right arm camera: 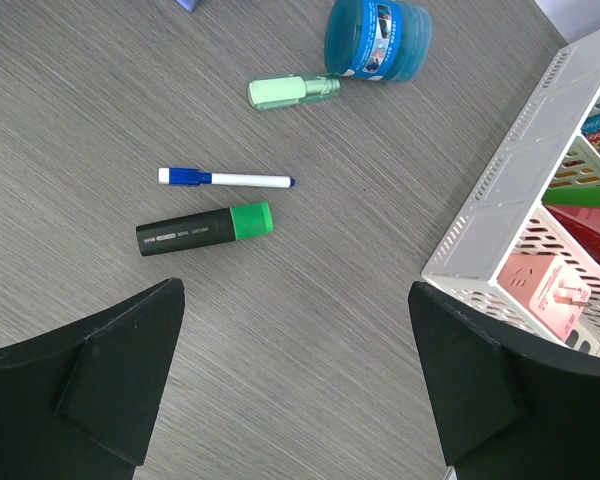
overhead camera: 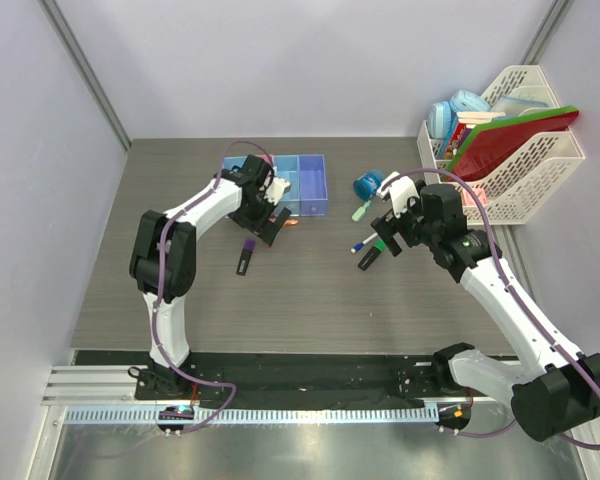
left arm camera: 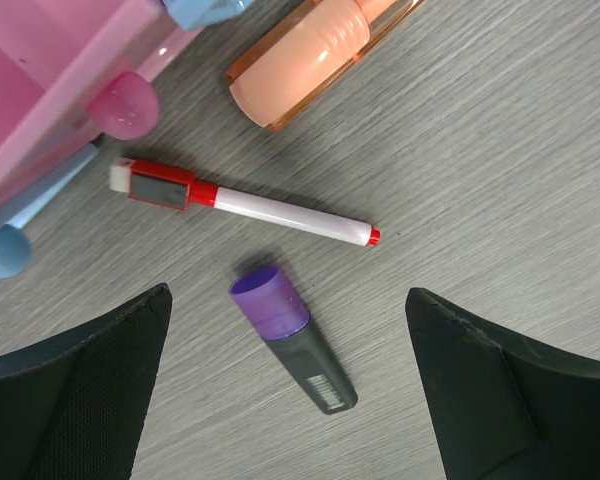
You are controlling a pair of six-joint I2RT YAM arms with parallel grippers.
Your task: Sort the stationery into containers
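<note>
My left gripper (overhead camera: 265,215) hangs open above a red whiteboard marker (left arm camera: 285,213) and a purple-capped black highlighter (left arm camera: 315,366), near the pink and blue compartment box (overhead camera: 311,184). An orange highlighter (left arm camera: 297,67) lies beside the box. My right gripper (overhead camera: 387,236) is open above a blue whiteboard marker (right arm camera: 242,180) and a green-capped black highlighter (right arm camera: 185,234). A mint highlighter (right arm camera: 285,92) and a blue jar (right arm camera: 405,46) lie farther back.
White slatted baskets (overhead camera: 535,205) stand at the right, holding books, a green-and-red board and other items. The front and left of the table (overhead camera: 310,305) are clear.
</note>
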